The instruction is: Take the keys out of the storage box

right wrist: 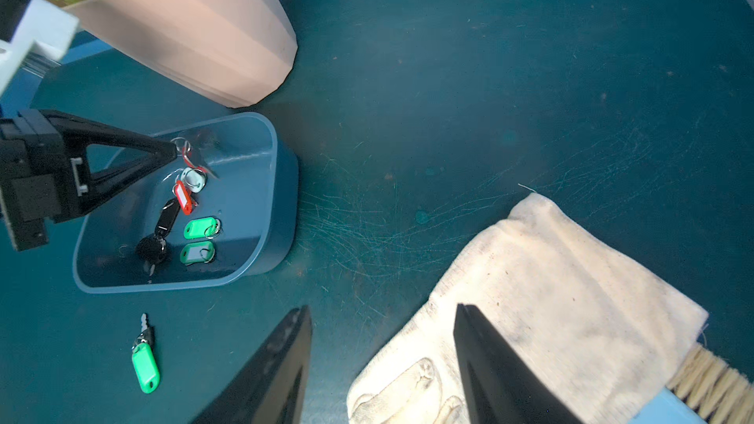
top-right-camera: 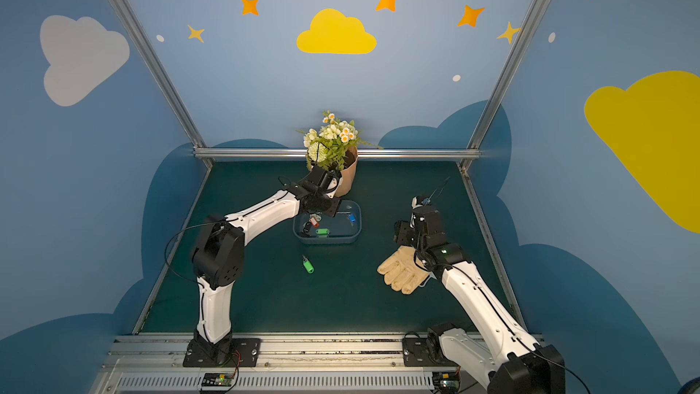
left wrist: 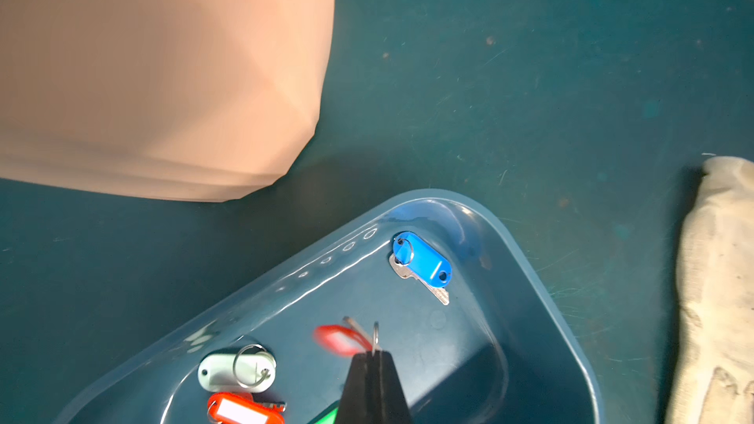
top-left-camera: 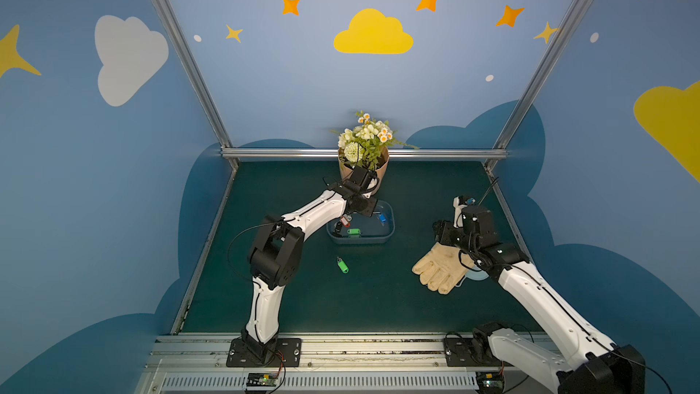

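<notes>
My left gripper is shut on the metal ring of a red-tagged key (left wrist: 339, 340). In the right wrist view that key hangs from the fingertips, near the rim of the blue-grey storage box (right wrist: 282, 212). On the box floor lie a blue-tagged key (left wrist: 424, 259), a pale green-tagged key (left wrist: 224, 373), another red-tagged key (right wrist: 183, 198), a black fob (right wrist: 166, 217) and two green-tagged keys, the upper one (right wrist: 202, 227) brighter. One green-tagged key (right wrist: 145, 365) rests on the table in front of the box. Far to the right, my right gripper stands open and empty.
Close behind the box is a paper-wrapped flower pot (top-left-camera: 351, 167). A beige glove (top-left-camera: 441, 266) lies below the right gripper, with a brush (right wrist: 710, 384) partly beneath it. Bare table extends between box and glove and across the front.
</notes>
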